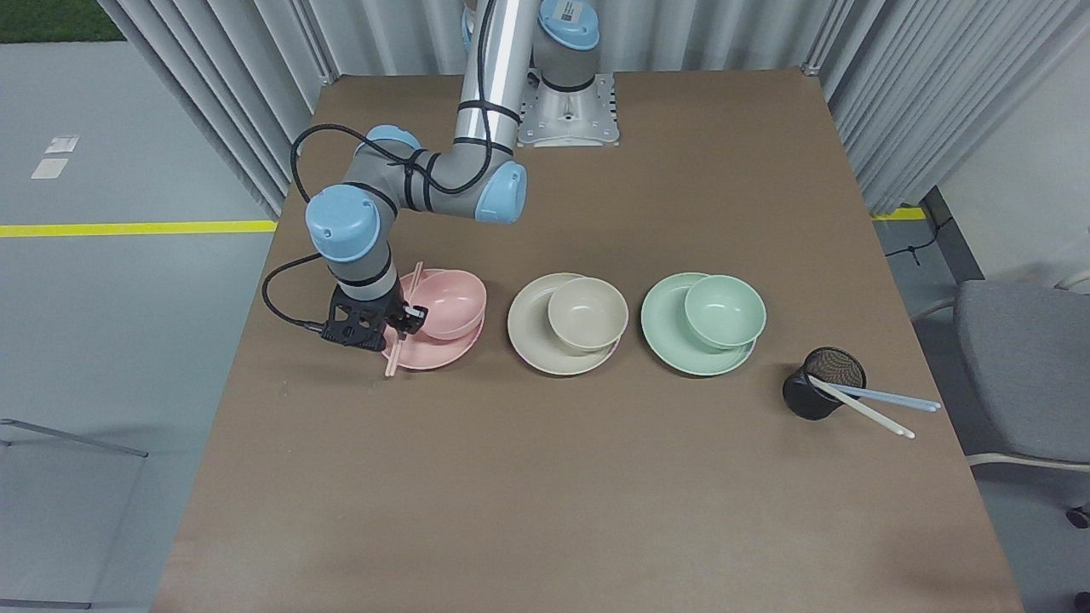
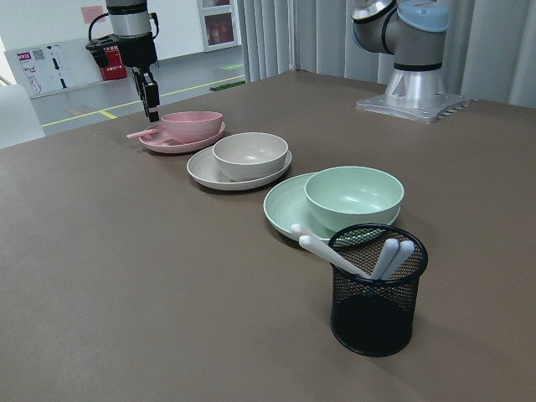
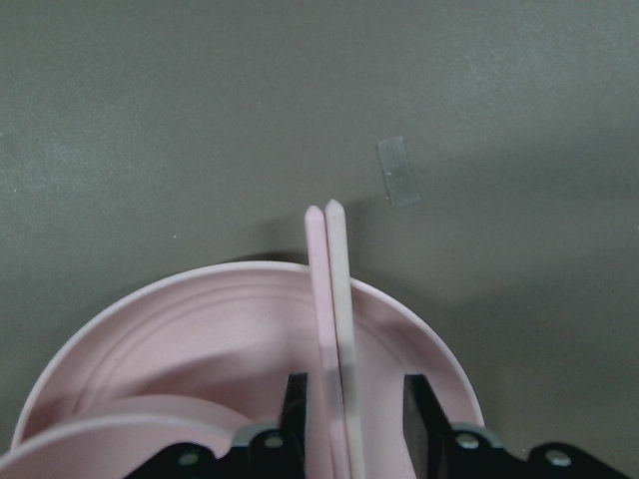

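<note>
My gripper hangs open just above the pink plate, with a pair of pink chopsticks lying between its fingers, one paler than the other. The pink bowl sits on that plate, right beside the chopsticks. In the left view the gripper points straight down over the pink set.
A cream bowl on its plate and a green bowl on its plate stand to the right. A black mesh cup holds light sticks further right. The front of the table is clear.
</note>
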